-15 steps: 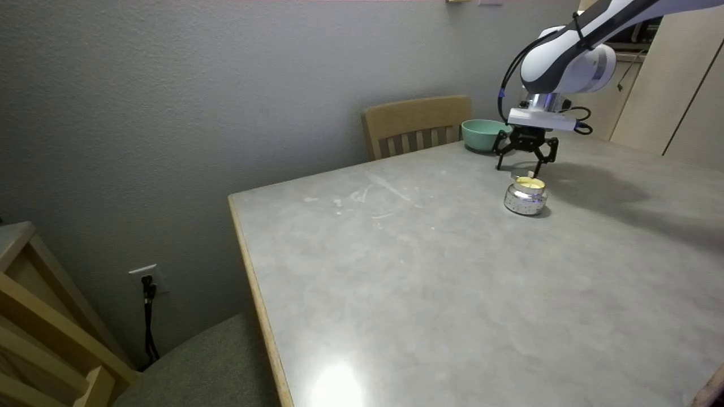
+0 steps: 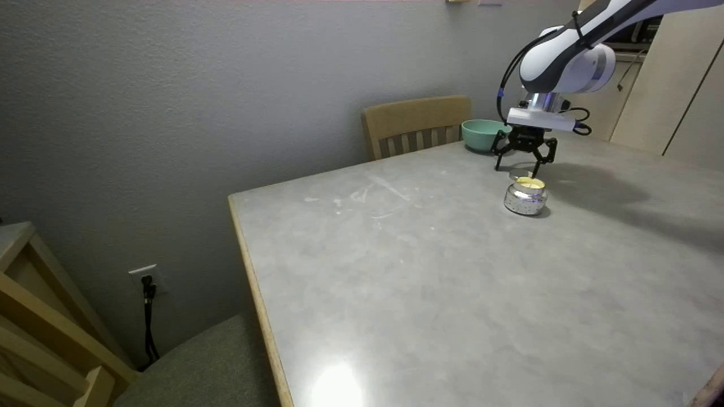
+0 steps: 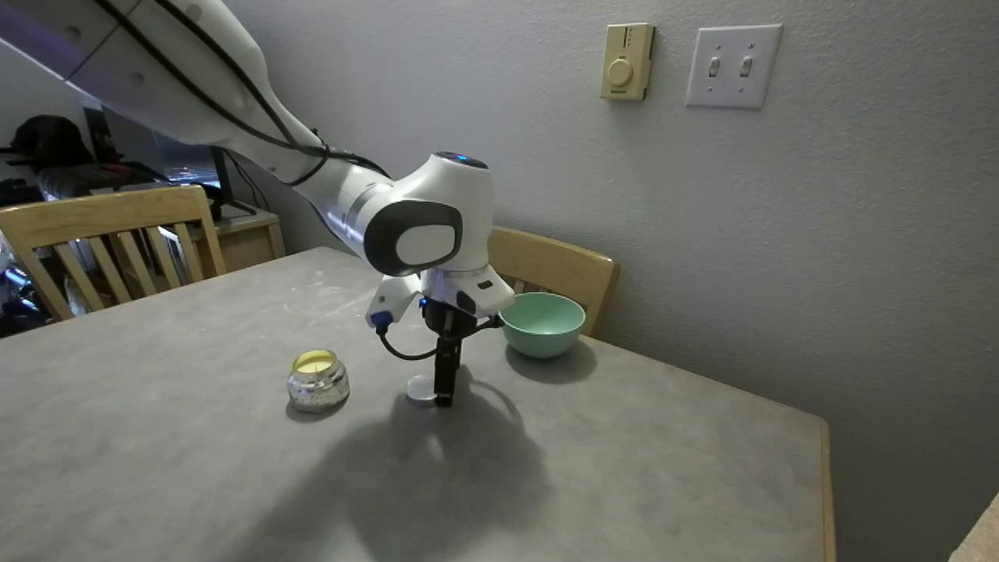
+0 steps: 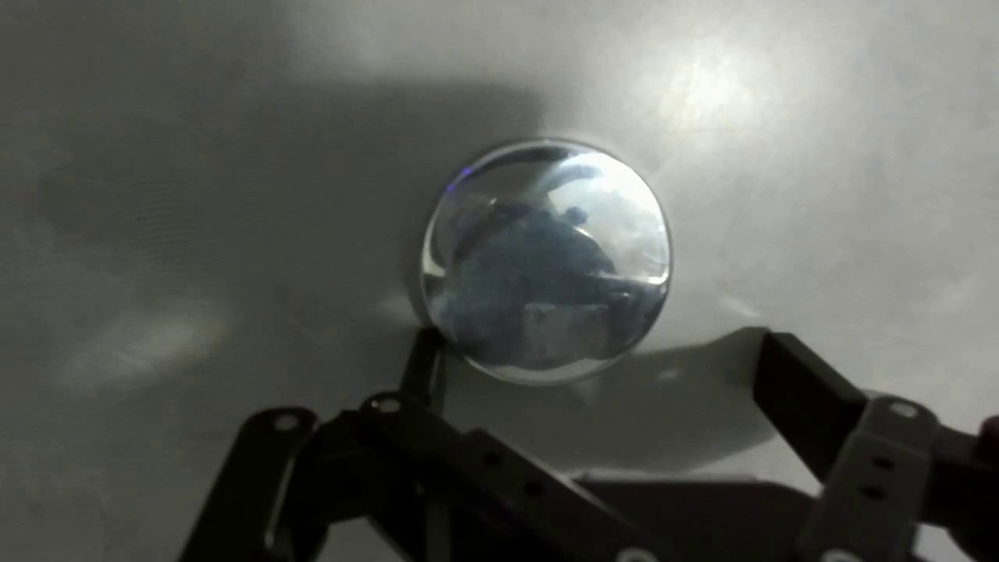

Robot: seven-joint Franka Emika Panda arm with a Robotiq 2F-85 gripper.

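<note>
A round, shiny silver lid [image 4: 548, 262] lies flat on the table, seen large in the wrist view and as a pale disc [image 3: 422, 388] in exterior view 2. My gripper is open, pointing down close to the tabletop, with its fingers spread wide. In the wrist view the left fingertip overlaps the lid's lower left edge; whether it touches I cannot tell. The right finger [image 4: 810, 398] stands apart from the lid. A silver glass candle jar [image 2: 526, 198] with yellow wax stands upright, uncovered, near the gripper [image 2: 517, 170].
A mint green bowl [image 3: 543, 325] sits close to the gripper, near the table edge by a wooden chair [image 2: 417, 125]. It looks empty. Much of the grey table [image 2: 441, 285] is bare. A grey wall [image 3: 712, 206] rises beyond it.
The arm and gripper have shifted by only a hair in exterior view 1. The jar and bowl have not moved.
</note>
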